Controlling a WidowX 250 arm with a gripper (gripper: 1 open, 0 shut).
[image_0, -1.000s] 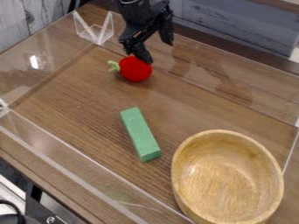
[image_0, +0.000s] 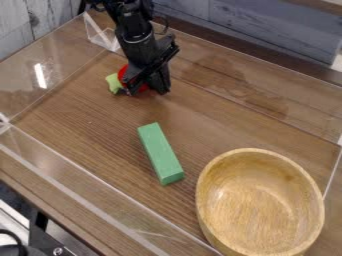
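Note:
The black gripper (image_0: 142, 78) is lowered over a red round object (image_0: 123, 72) with a light green tip at the upper middle of the camera view, covering most of it. Its fingers are hard to make out against the object. A green block (image_0: 159, 153) lies in the lower middle, and a large yellow bowl (image_0: 259, 204) sits at the lower right.
The wooden table (image_0: 74, 130) has free room on the left and right. A pale wall runs along the back, with a clear object at the upper left beside the arm.
The gripper has come down and forward onto the red object, which is now mostly hidden. The green block and bowl have not moved.

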